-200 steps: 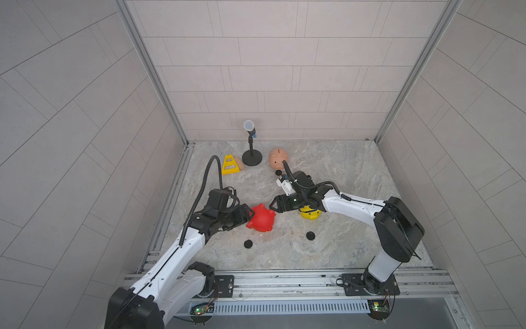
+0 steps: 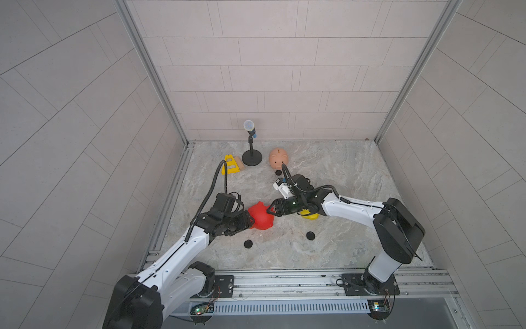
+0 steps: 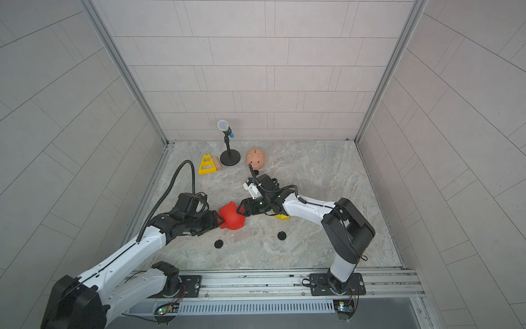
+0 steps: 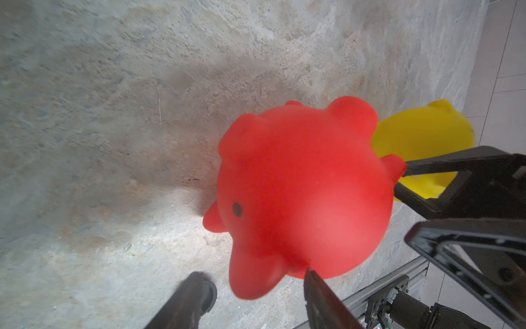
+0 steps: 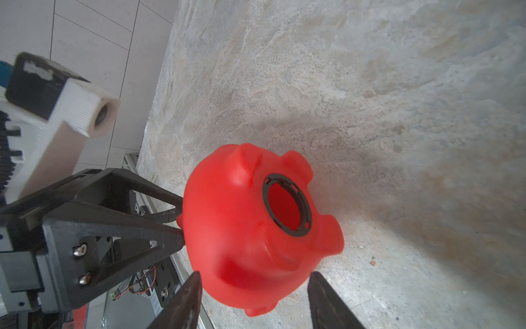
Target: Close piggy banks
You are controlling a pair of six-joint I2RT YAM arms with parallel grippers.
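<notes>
A red piggy bank (image 2: 262,215) is between my two grippers, its round belly hole (image 5: 286,205) empty, with a black ring around it in the right wrist view. My left gripper is part open at one side of the bank, with a red protrusion (image 4: 254,277) between or just ahead of its fingers. From the other side, my right gripper reaches to the bank with open fingers. Black round caps lie apart on the table: one cap (image 2: 248,244) near the left gripper, another cap (image 2: 310,235) in front of the right arm.
A yellow piggy bank (image 4: 424,137) sits partly hidden under the right arm. At the back are a skin-toned piggy bank (image 2: 278,158) with a black cap (image 2: 278,172) before it, a lamp-like stand (image 2: 252,157) and a yellow frame (image 3: 207,164). The table's right side is clear.
The red bank has turned a little and shifted slightly away from the front edge. My left gripper has moved right and down against it; the right has moved slightly and covers more of the yellow bank.
</notes>
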